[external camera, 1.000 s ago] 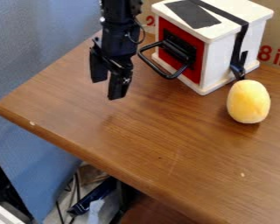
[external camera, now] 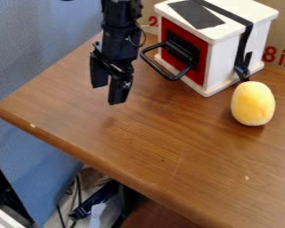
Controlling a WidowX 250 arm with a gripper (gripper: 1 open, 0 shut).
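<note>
My black gripper (external camera: pixel 109 82) hangs over the back left of the wooden table, its two fingers pointing down and apart, with nothing visible between them. To its right stands a white box (external camera: pixel 224 66) with a red front panel (external camera: pixel 194 73), a black loop handle on that front and a dark patch and strap on top. A pale yellow oval object (external camera: pixel 252 103) sits on the table to the right, in front of the box.
The wooden table (external camera: pixel 145 147) is clear across its middle and front. Its left edge borders a blue-grey surface, with bags and cables below. A cardboard panel stands behind the box.
</note>
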